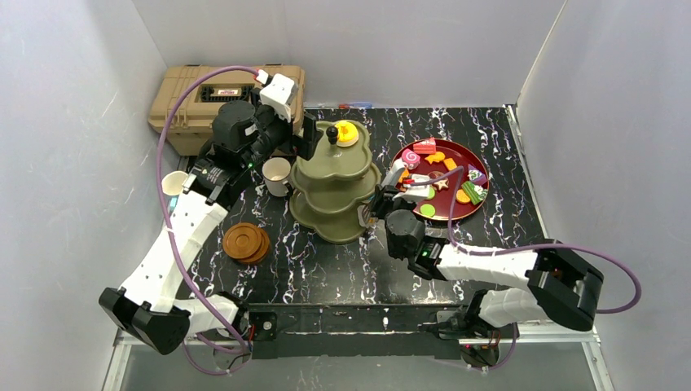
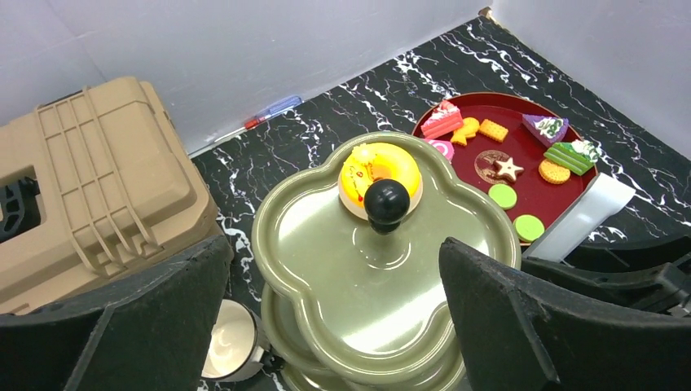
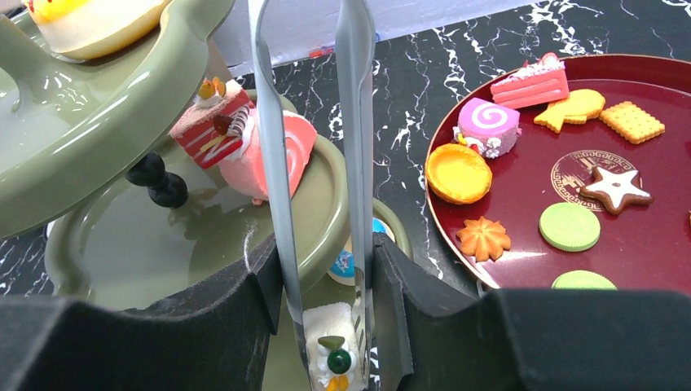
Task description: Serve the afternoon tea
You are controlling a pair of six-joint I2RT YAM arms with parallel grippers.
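My right gripper is shut on a pair of silver tongs (image 3: 357,122). Their tips hold a small white cake (image 3: 330,321) with a green berry, above or at the lowest tier's right side; whether it touches is unclear. The olive three-tier stand (image 1: 332,167) carries a yellow donut (image 2: 391,165) on top. Red-and-white cake (image 3: 218,122) and a pink roll (image 3: 244,167) sit on the middle tier, a blue-topped round treat (image 3: 344,264) below. Left gripper is open above the stand's left side, empty.
Sweets lie on a dark red round tray (image 3: 521,187) to the right. A white mug (image 1: 277,176) stands left of the stand, with wooden coasters (image 1: 244,242) nearer the front. A tan case (image 1: 183,94) occupies the back left. Front-centre counter is clear.
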